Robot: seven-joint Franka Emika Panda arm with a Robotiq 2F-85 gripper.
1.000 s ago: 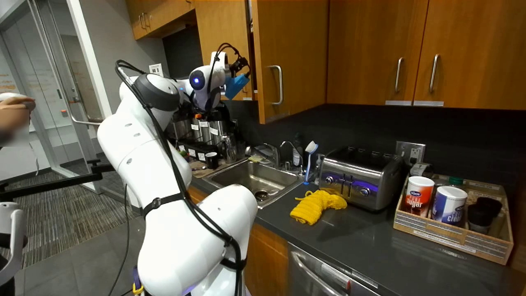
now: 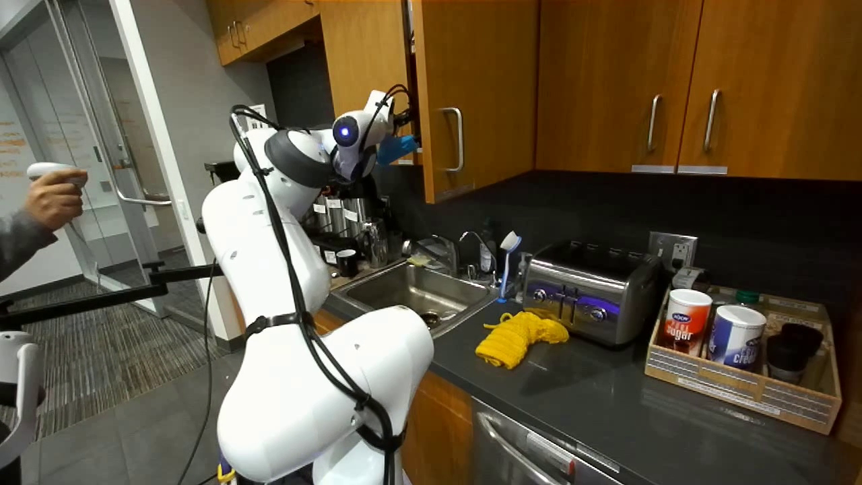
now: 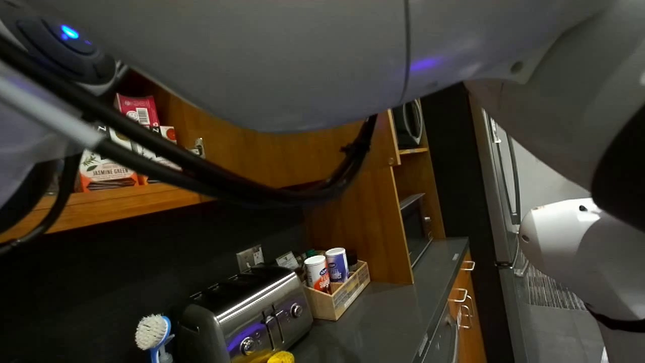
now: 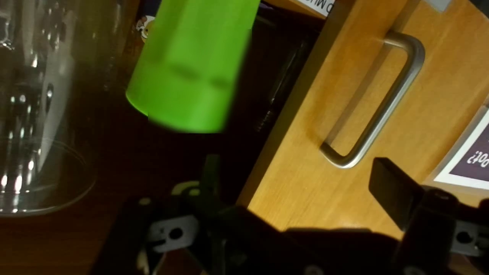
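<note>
In the wrist view my gripper is open, its dark fingers wide apart with nothing held between them. Ahead of it, in the dark cabinet interior, is a bright green cup (image 4: pixel 192 68), apart from the fingers. A clear glass vessel (image 4: pixel 41 137) is at the left of that view. On the right, a wooden cabinet door (image 4: pixel 293 192) with a metal handle (image 4: pixel 382 107) lies behind the right finger. Exterior view 1 has the gripper (image 2: pixel 408 145) at the cabinet opening, beside the swung-out door (image 2: pixel 493 89); its tips are hidden there.
Below are a sink (image 2: pixel 363 295), a yellow cloth (image 2: pixel 521 338), a toaster (image 2: pixel 594 291) and a box (image 2: pixel 743 388) of canisters on the counter. Tea boxes (image 3: pixel 106 169) sit on the cabinet shelf (image 3: pixel 121 202). The yellow cloth lies before the toaster.
The arm has moved to the right, bringing the gripper from in front of the cabinet to its opening, partly behind the open door. The person's hand at the left has also shifted right.
</note>
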